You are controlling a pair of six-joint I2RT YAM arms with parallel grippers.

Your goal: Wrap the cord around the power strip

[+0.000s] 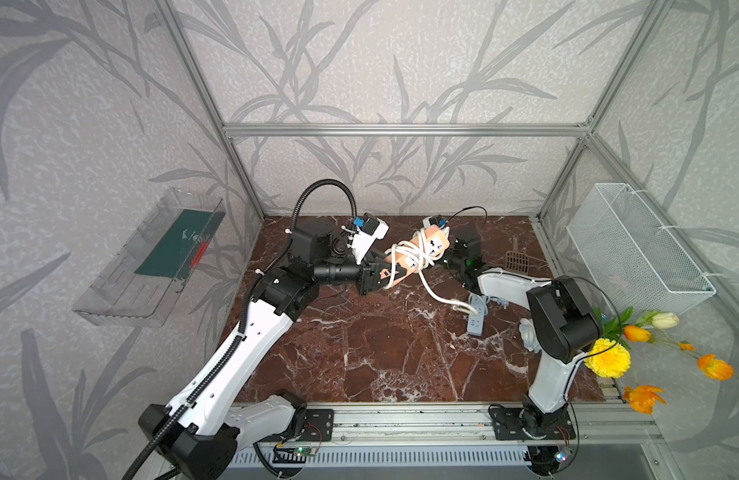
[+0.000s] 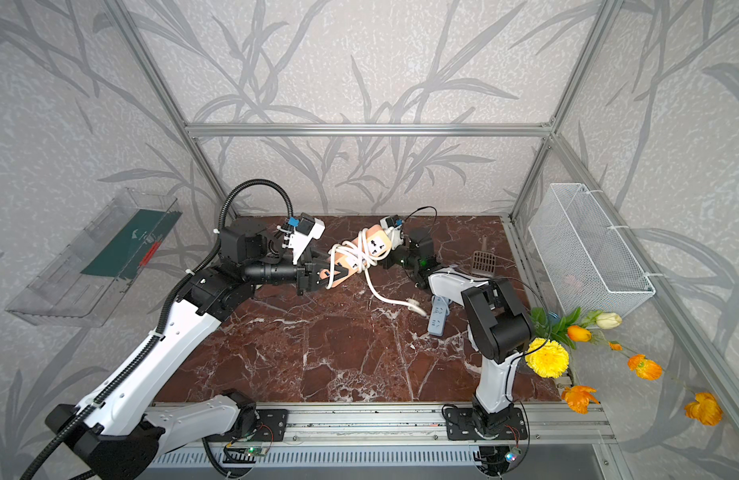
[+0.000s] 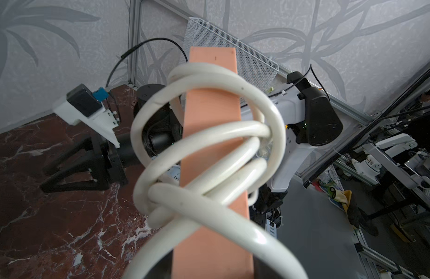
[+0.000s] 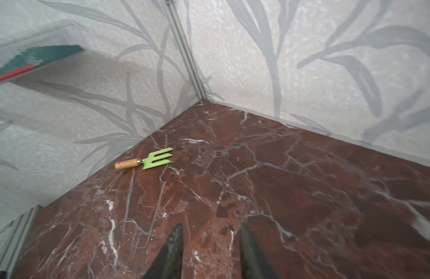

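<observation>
A peach power strip (image 3: 212,107) is held aloft near the centre, with several loops of its white cord (image 3: 233,218) around it and a free length (image 2: 385,299) dangling toward the table. My left gripper (image 1: 376,273) is shut on its near end. My right gripper is lower, behind the strip in the top views and apart from it in the left wrist view; its fingers are spread with nothing visible between them.
A grey power strip (image 1: 475,320) lies at the right on the marble table (image 1: 345,344). A green hand fork (image 4: 152,158) lies by the left wall. A spatula (image 1: 516,261), flowers (image 1: 608,357), a wire basket and a clear plastic tray (image 1: 637,248) are at the sides.
</observation>
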